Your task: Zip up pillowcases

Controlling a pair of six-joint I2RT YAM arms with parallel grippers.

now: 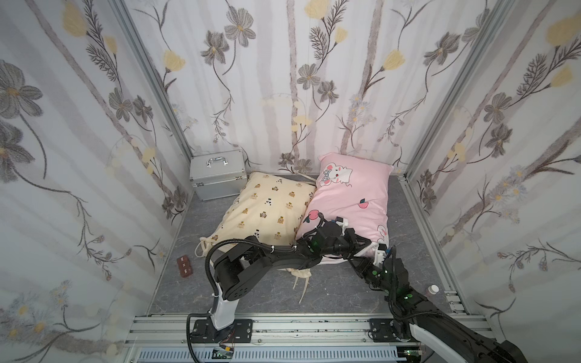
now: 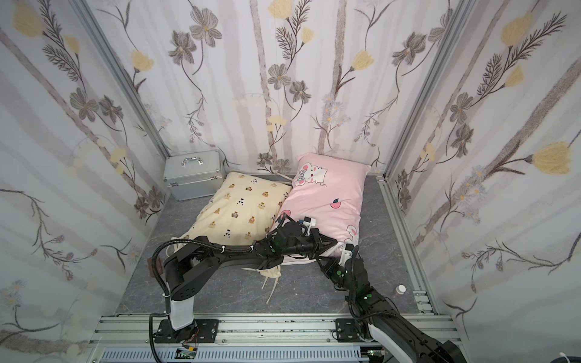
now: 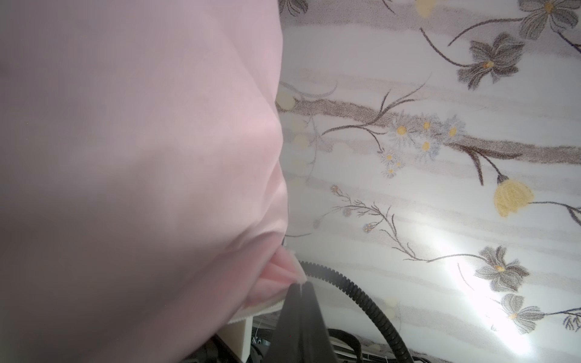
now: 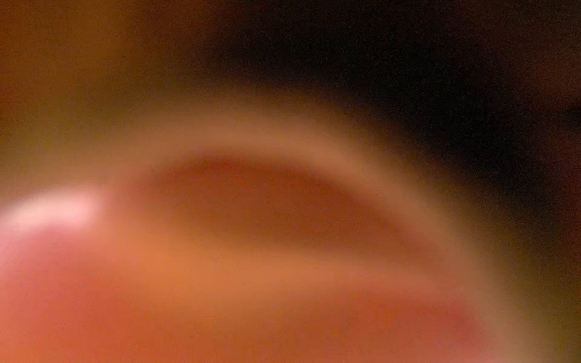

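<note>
The pink pillowcase (image 1: 354, 187), stuffed and printed with a mouse, lies at the back right; its near end is partly behind my arms. My left gripper (image 1: 368, 242) is at its near right corner. In the left wrist view the left fingers (image 3: 300, 326) are shut, with the pink cloth edge (image 3: 289, 275) drawn to a point at their tips. My right gripper (image 1: 352, 260) is close below the left one, shut, with nothing seen between its fingers. Only blurred pink and orange cloth (image 4: 254, 326) fills the right wrist view. The zipper and its pull cannot be made out.
A cream pillow (image 1: 266, 205) with bear prints lies against the pink one's left side, its ties trailing on the floor. A silver case (image 1: 218, 175) stands behind it. A small white jar (image 1: 432, 289) is at the right; the front floor is mostly clear.
</note>
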